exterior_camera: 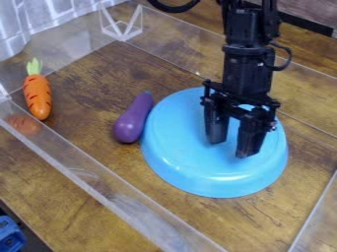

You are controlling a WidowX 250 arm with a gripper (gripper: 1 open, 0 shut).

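My black gripper (235, 126) reaches down from the top centre over a blue upturned bowl or disc (198, 162), its two fingertips low on or just over the bowl's surface. The fingers are apart; whether anything is between them I cannot tell. A purple eggplant (133, 116) lies just left of the bowl. An orange carrot (38, 94) with green top lies at the far left.
The wooden table (99, 212) has free room at the lower left and upper left. Clear plastic walls cross the left and top. A blue object (7, 234) sits in the bottom-left corner.
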